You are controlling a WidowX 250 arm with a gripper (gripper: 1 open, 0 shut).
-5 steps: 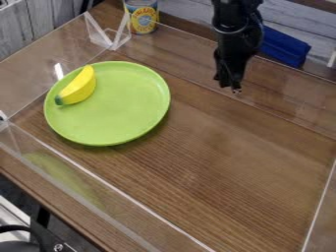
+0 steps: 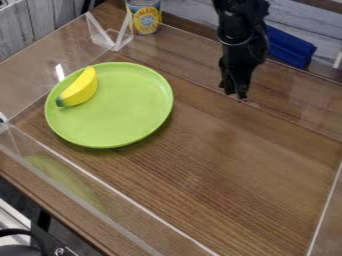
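Note:
My black gripper (image 2: 235, 92) hangs from the top of the view, its tips low over the wooden surface at the back middle-right. It looks shut, with nothing visible between its fingers. To its left lies a green plate (image 2: 118, 122) with a yellow banana-like object (image 2: 80, 84) on its left side. A blue block-like object (image 2: 291, 46) lies behind the gripper against the back edge, partly hidden by the arm.
A can (image 2: 143, 14) stands at the back left, beside a clear plastic stand (image 2: 118, 38). Transparent walls border the wooden surface (image 2: 214, 180), whose middle and front right are bare.

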